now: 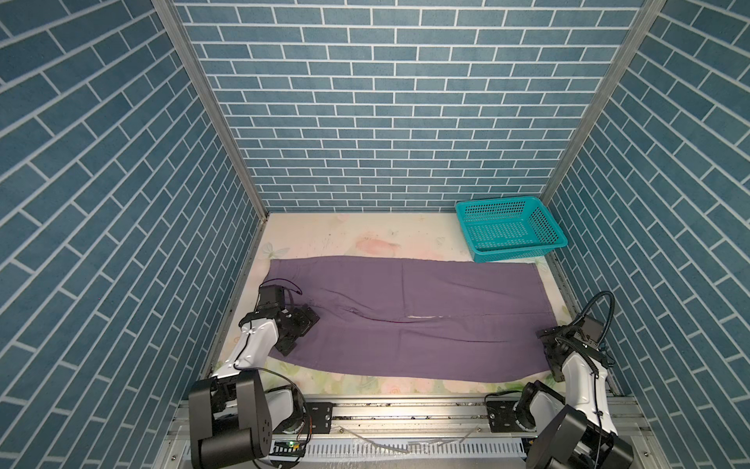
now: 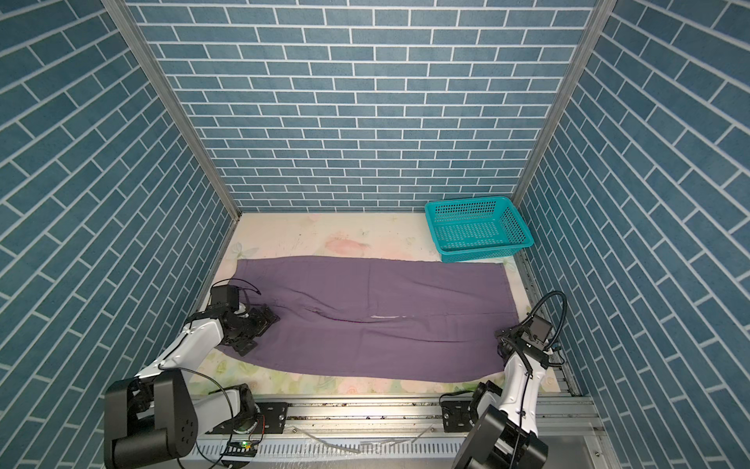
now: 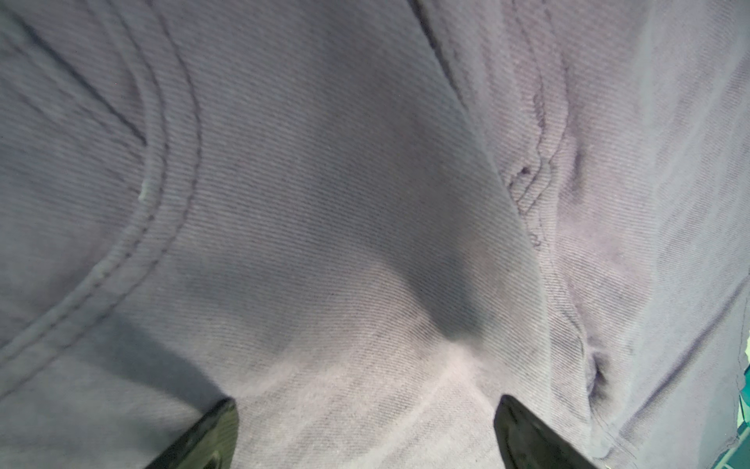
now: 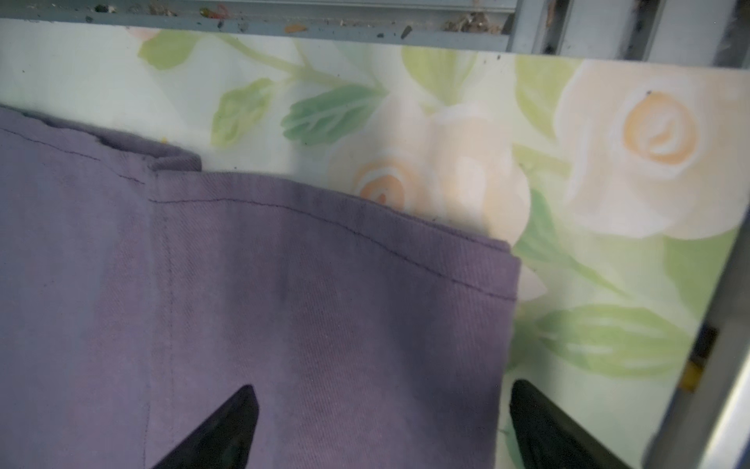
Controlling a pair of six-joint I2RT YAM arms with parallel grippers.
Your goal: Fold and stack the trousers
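Observation:
Purple trousers [image 1: 468,351] lie spread lengthwise across the floral work surface, with some creases along the middle. My left gripper is open at the left end, its fingertips over a pocket seam and a long fold in the cloth. My right gripper is open at the right end, low by a hemmed corner of the leg, with bare floral surface beside that corner in the right wrist view.
An empty teal basket [image 1: 508,254] stands at the back right behind the trousers. The back left of the surface [image 1: 328,234] is bare. Brick-patterned walls enclose the back and sides, and metal rails border the surface.

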